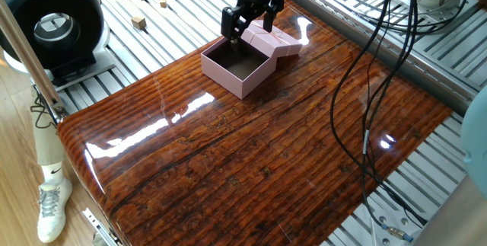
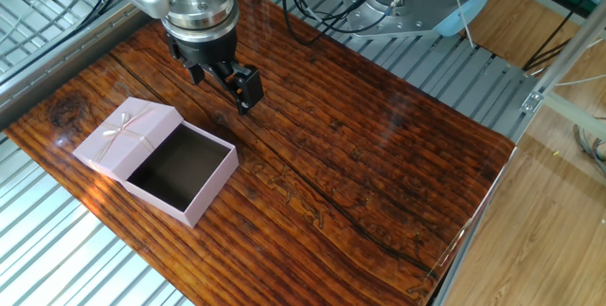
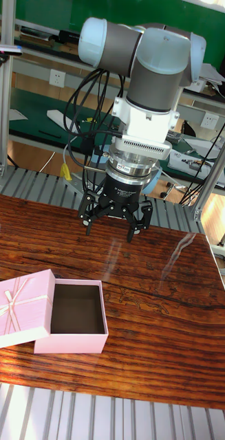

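A pink box (image 2: 201, 203) with a dark, empty inside (image 3: 77, 310) stands on the glossy wooden table. Its pink lid (image 2: 111, 147), tied with a pale ribbon bow, leans over one edge of the box, covering part of the opening. In exterior view 3 the lid (image 3: 34, 297) lies at the left of the opening. My black gripper (image 3: 111, 229) hangs above the table, behind the box in that view and clear of it. Its fingers are spread open and nothing shows between them. From exterior view 1, the gripper (image 1: 251, 34) overlaps the box's far edge and the lid.
Much of the wooden table (image 1: 251, 170) is bare. Black cables (image 1: 373, 86) hang over its right side in exterior view 1. Slatted metal surfaces (image 2: 57, 249) border the table. Two small wooden blocks (image 1: 138, 23) lie off the table.
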